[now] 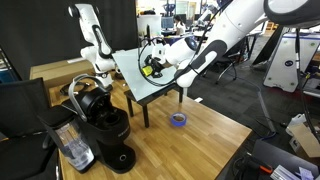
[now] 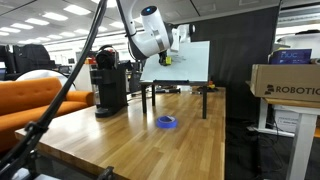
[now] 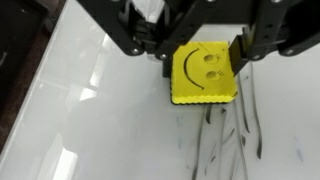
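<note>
A yellow sponge with a smiley face (image 3: 203, 75) is held between the fingers of my gripper in the wrist view. Beneath it lies the white board (image 3: 120, 125), with several dark marker streaks (image 3: 240, 130) below and right of the sponge. In exterior view 1 the sponge (image 1: 148, 71) shows as a small yellow patch against the tilted whiteboard (image 1: 130, 65), with my gripper (image 1: 152, 65) over it. Exterior view 2 has the arm in front of the board (image 2: 190, 65). Whether the sponge presses on the board is hard to tell.
On the wooden table, a blue ring-shaped item (image 1: 178, 119) sits in front of the whiteboard stand. A black coffee machine (image 1: 103, 120) stands at the left. Bare tabletop (image 1: 195, 145) spreads over the front right.
</note>
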